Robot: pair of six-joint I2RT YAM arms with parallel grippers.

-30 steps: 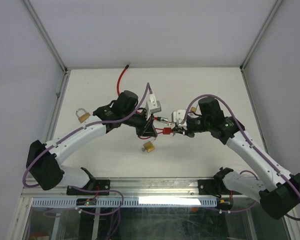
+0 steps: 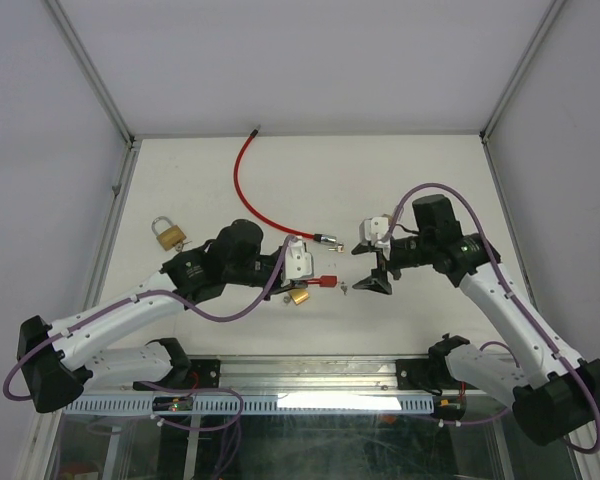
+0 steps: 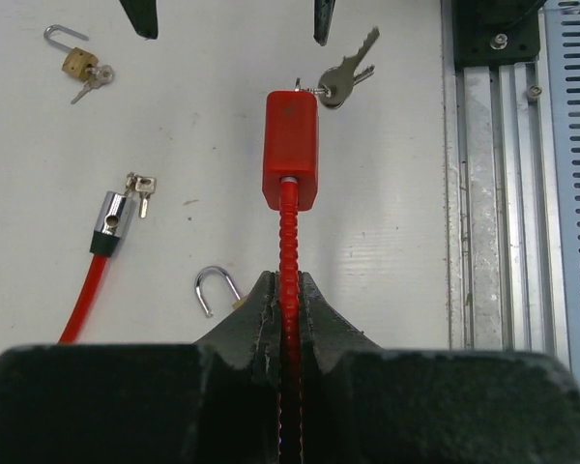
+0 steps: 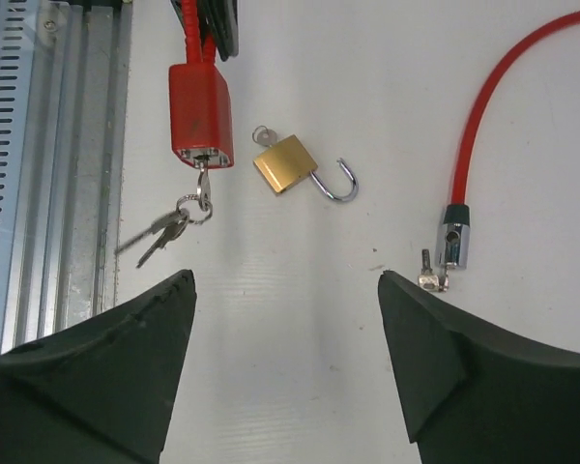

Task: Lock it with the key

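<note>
My left gripper is shut on the red cable of a red lock (image 3: 290, 145), which hangs with keys (image 3: 338, 82) on a ring at its end. In the right wrist view the red lock (image 4: 201, 116) is at upper left, a key in its bottom face and more keys (image 4: 164, 232) dangling. My right gripper stands open to the right of the lock in the top view, nothing between its fingers.
Brass padlocks (image 2: 170, 235) (image 4: 285, 162) lie on the white board, with a red cable lock (image 4: 456, 232) with keys behind. The metal rail (image 2: 280, 370) runs along the front edge.
The grippers have moved apart from their close position around the red lock. The right one has drawn back to the right; the left one shifted down-left.
</note>
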